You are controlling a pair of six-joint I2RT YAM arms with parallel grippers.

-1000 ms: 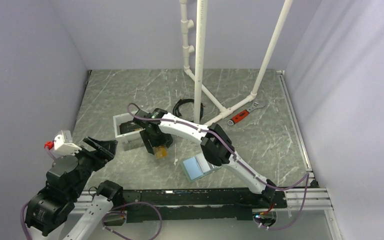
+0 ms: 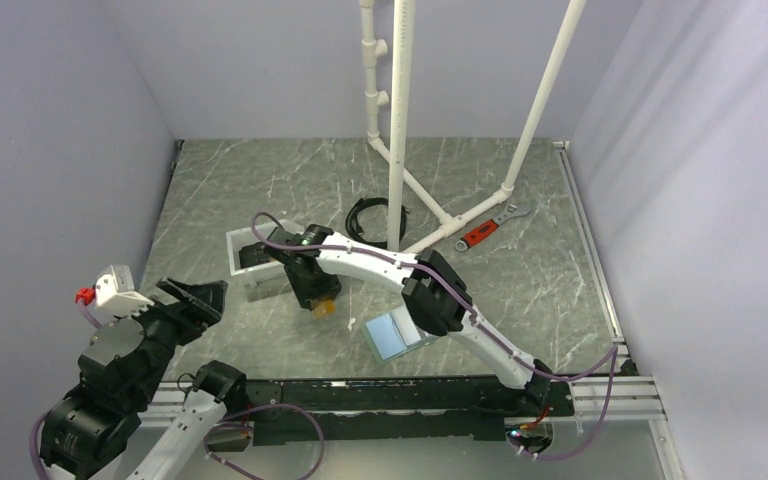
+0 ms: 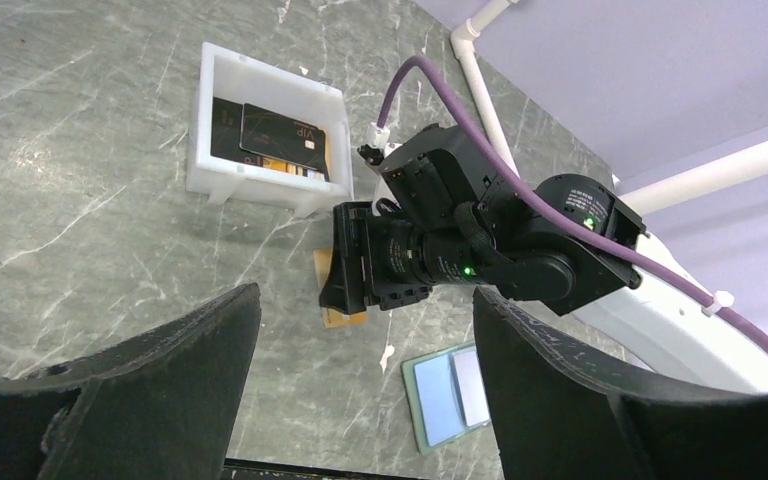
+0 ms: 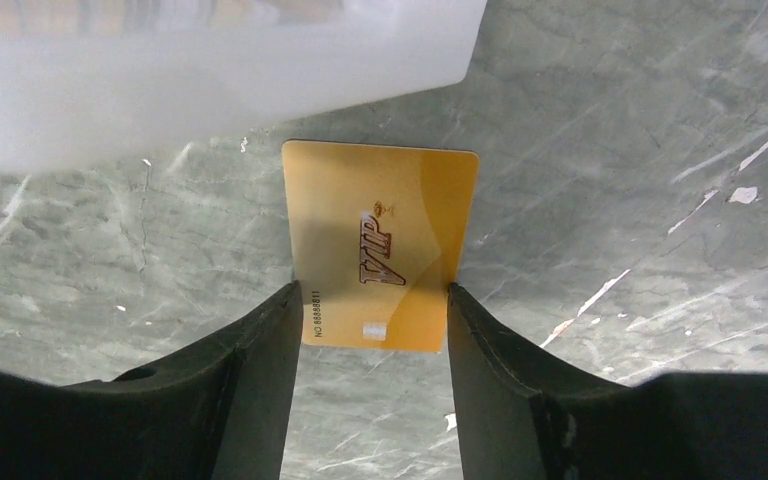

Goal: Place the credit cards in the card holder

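Observation:
A gold VIP card [image 4: 380, 240] lies flat on the grey table. My right gripper is over its near end, fingers apart, one fingertip at each long edge of the card; whether both touch cannot be told. In the top view only a bit of that card [image 2: 324, 309] shows past the gripper. The card holder [image 3: 442, 398], pale blue with a green edge, lies unfolded nearer the front. Well to the left, my left gripper [image 2: 203, 300] hangs in the air with its fingers [image 3: 175, 370] wide apart and nothing held.
Just beyond the gold card stands a white box [image 3: 270, 190] with black cards [image 3: 280, 138] and some gold ones inside. A coiled black cable [image 2: 357, 232], a white pipe frame [image 2: 430, 208] and a red-handled wrench [image 2: 480, 233] lie farther back. Left of the box, the table is clear.
My right gripper has shifted only slightly around the gold card. The left arm has drifted a little left and down in the top view. Box and holder stay put.

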